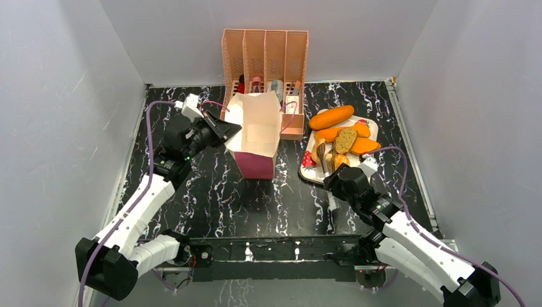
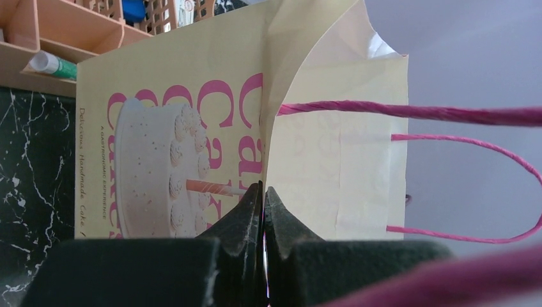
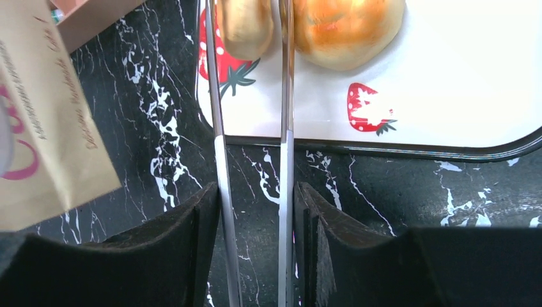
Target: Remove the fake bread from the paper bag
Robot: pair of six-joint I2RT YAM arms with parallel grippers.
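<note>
The paper bag (image 1: pixel 254 160) stands upright on the marble table, its pale inside looking empty from above. My left gripper is shut on the bag's upper edge, with pink handles alongside. My right gripper (image 1: pixel 323 153) is over the white tray (image 3: pixel 447 83) of fake bread. The tongs it holds straddle a small bread piece (image 3: pixel 246 32) beside a round bun (image 3: pixel 345 32); whether they grip it is unclear. A long orange loaf (image 1: pixel 331 117), orange pieces (image 1: pixel 363 146) and a seeded slice (image 1: pixel 346 139) also lie on the tray.
A salmon organizer (image 1: pixel 264 51) with several small items stands behind the bag. The table front between bag and tray is clear. Walls border the back and sides.
</note>
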